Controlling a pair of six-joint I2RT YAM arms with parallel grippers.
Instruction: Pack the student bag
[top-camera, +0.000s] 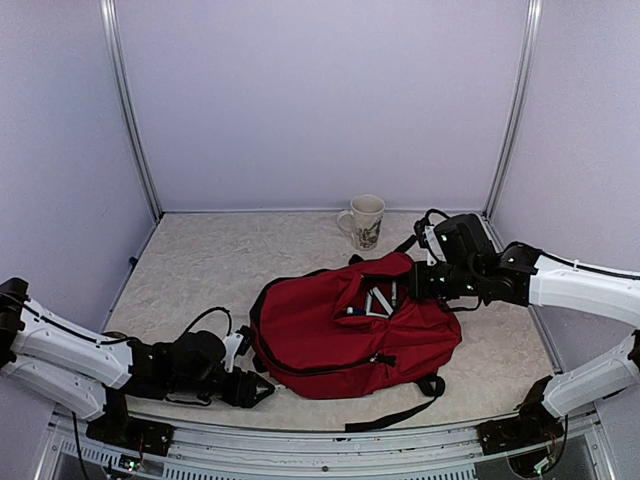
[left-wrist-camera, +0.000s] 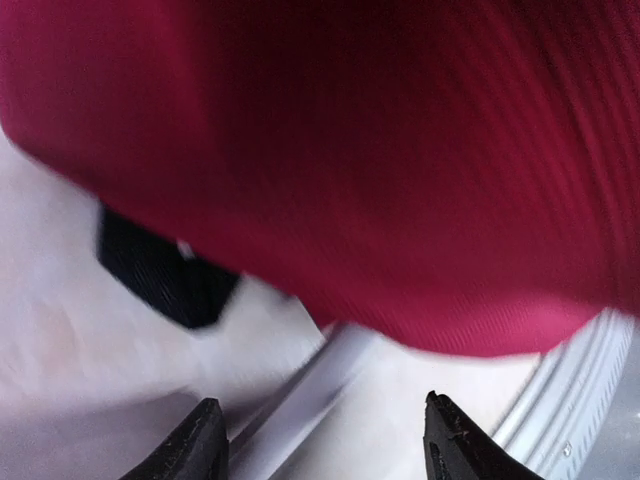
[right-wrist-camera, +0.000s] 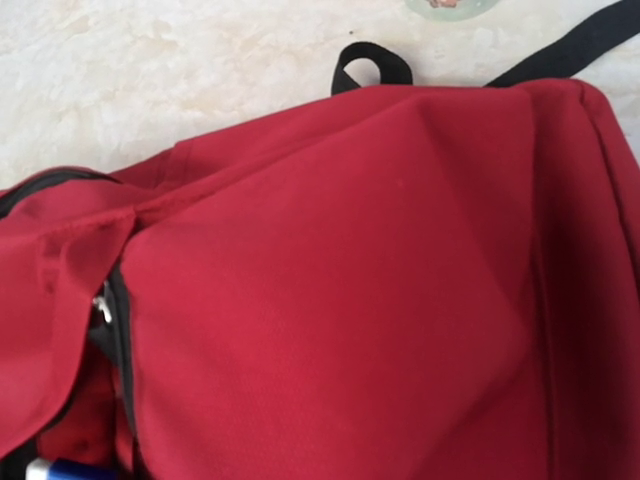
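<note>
A red backpack (top-camera: 320, 340) lies on the table, its open front pocket holding several white and blue items (top-camera: 380, 300). My left gripper (top-camera: 262, 390) is low at the backpack's front left; its wrist view shows red fabric (left-wrist-camera: 350, 180) above two parted fingertips, with a blurred pale strip (left-wrist-camera: 310, 400) between and beyond them. My right gripper (top-camera: 425, 285) hangs over the backpack's right part; its wrist view shows the fabric (right-wrist-camera: 340, 300) and zipper, with the fingers out of that view. The look of its fingers is hidden in the top view.
A patterned mug (top-camera: 368, 225) stands at the back centre. Black straps (top-camera: 390, 418) lie toward the front edge. The table's left rear is clear.
</note>
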